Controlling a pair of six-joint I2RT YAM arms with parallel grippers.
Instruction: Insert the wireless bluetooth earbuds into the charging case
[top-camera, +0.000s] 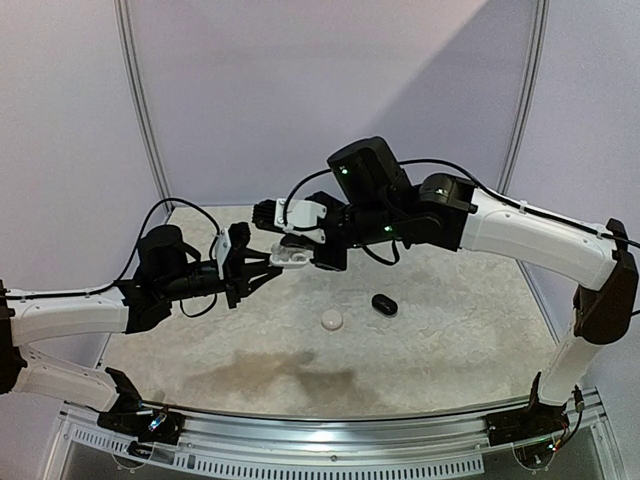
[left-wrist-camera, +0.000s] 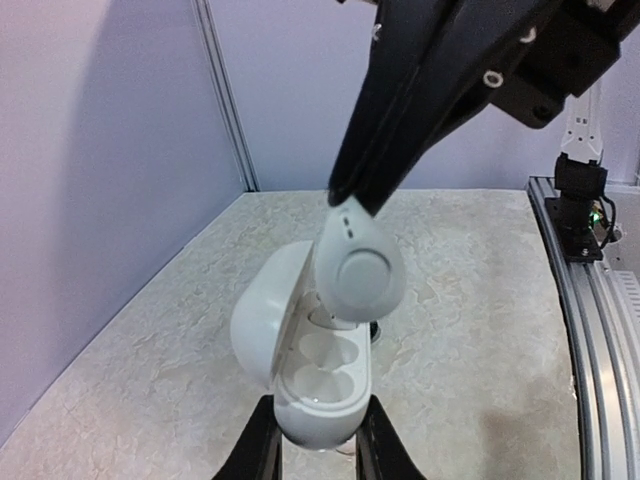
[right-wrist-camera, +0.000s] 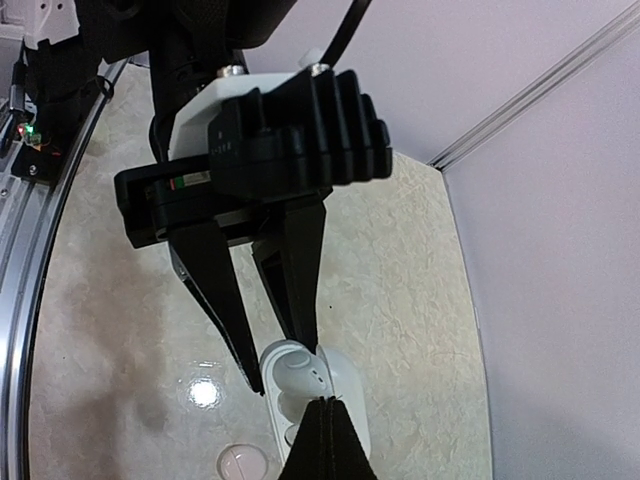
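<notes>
My left gripper is shut on the white charging case (left-wrist-camera: 325, 405), held above the table with its lid open. Hollow wells face out from the case (right-wrist-camera: 288, 400). Over its upper end, in the left wrist view, a white earbud (left-wrist-camera: 358, 270) hangs from the tips of my right gripper, which is shut. From the right wrist view, my right gripper covers part of the case, and the earbud is hidden. Whether the earbud touches the case I cannot tell.
A small white round piece (top-camera: 331, 320) and a black oval object (top-camera: 384, 305) lie on the pale table, below and to the right of the grippers. The front of the table (top-camera: 440, 370) is clear.
</notes>
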